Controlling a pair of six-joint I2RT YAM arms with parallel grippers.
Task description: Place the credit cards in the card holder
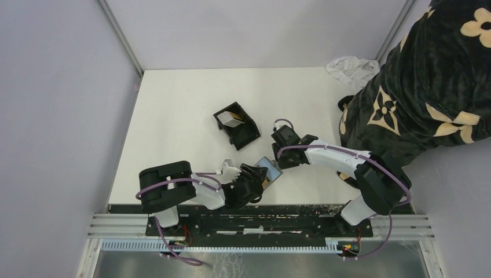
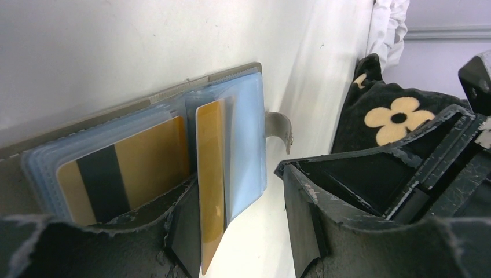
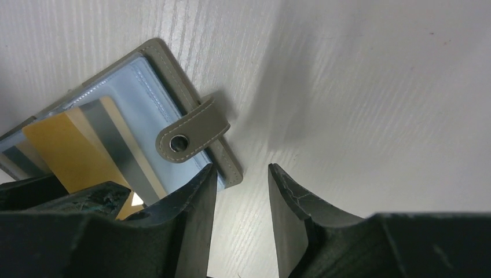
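The card holder, grey-brown with clear bluish pockets, lies open at the table's front. A gold card with a dark stripe sits partly in one pocket, its edge standing up in the left wrist view. My left gripper is part open around that card, which is close to its left finger with a gap on the other side. Another striped card lies in the neighbouring pocket. Beside the holder's snap strap, my right gripper is part open, nothing between its fingers.
A black open box with white and gold cards inside stands behind the holder. A white cloth and a dark flowered cushion border the right side. Bare table lies to the left and back.
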